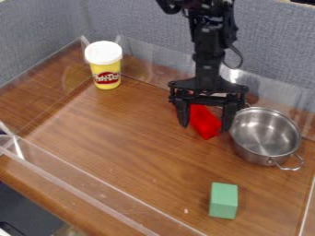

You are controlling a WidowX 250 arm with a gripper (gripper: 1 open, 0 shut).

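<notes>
My black gripper (204, 115) hangs from the top centre, open, its fingers over and around a red block (205, 123) on the wooden table (123, 157). To its right a steel pot (266, 138) with handles sits close by. Whether the fingers touch the block cannot be told.
A white-lidded Play-Doh tub (105, 69) stands at the back left. A green block (224, 201) lies at the front right. The left and middle of the table are otherwise clear. Clear walls edge the table.
</notes>
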